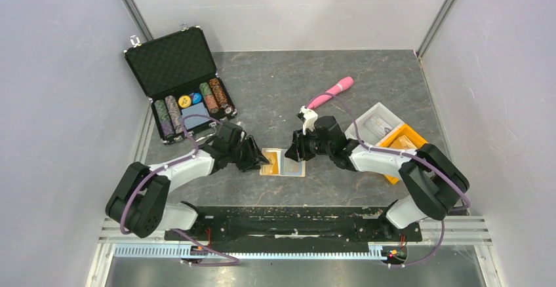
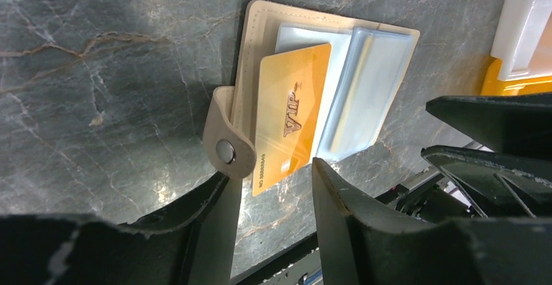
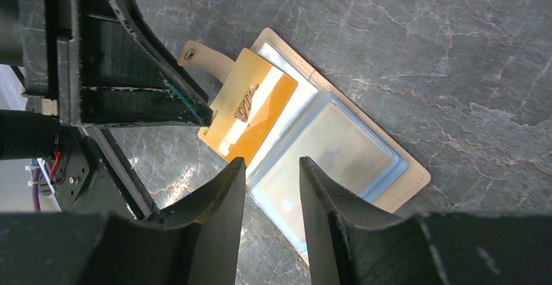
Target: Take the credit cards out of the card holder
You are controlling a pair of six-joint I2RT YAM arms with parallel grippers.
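Observation:
The beige card holder (image 2: 257, 18) lies open on the grey table, its snap flap (image 3: 208, 60) sticking out at one side. An orange card (image 2: 291, 116) rests on a white piece, beside clear sleeves (image 2: 368, 90) holding pale contents. My left gripper stands open at the flap end, over the edge of the orange card, nothing visibly held. My right gripper hangs above the sleeve side, fingers apart, nothing between them.
An open poker chip case (image 1: 169, 64) is at the back left. A pink microphone (image 1: 334, 89) lies behind the right arm. White and orange bins (image 1: 370, 111) sit at the right. The back middle is clear.

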